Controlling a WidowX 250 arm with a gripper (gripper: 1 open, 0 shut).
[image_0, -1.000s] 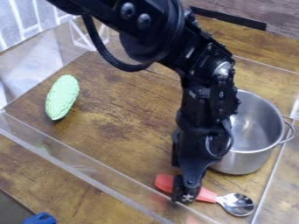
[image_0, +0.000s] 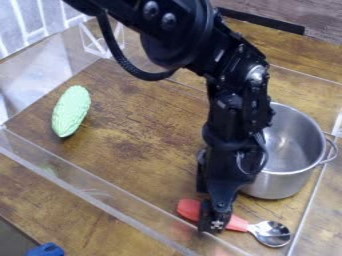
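My black gripper (image_0: 214, 214) reaches down at the lower centre right, its fingertips low over the red handle (image_0: 187, 209) of a spoon, whose metal bowl (image_0: 271, 233) lies to the right. Whether the fingers touch or grip the handle, and how far apart they stand, I cannot tell. A steel pot (image_0: 289, 160) stands just right of the gripper, partly hidden behind it.
A pale green corn-like object (image_0: 71, 110) lies at the left on the wooden surface (image_0: 120, 140). Clear panels border the area. A blue object (image_0: 46, 250) sits at the lower left corner.
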